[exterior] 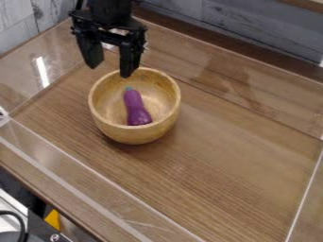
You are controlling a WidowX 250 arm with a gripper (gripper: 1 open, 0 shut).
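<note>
My black gripper [109, 59] hangs at the top left of the view, open, its two fingers spread above the back rim of a tan bowl [165, 102]. Inside the bowl lies a purple elongated object [135, 109], roughly upright along the view's vertical axis, apart from the fingers.
The wooden table [233, 170] is clear to the right and in front of the bowl. Its left edge runs along the lower left, with dark cables and a yellow item beyond it. A wall borders the top right.
</note>
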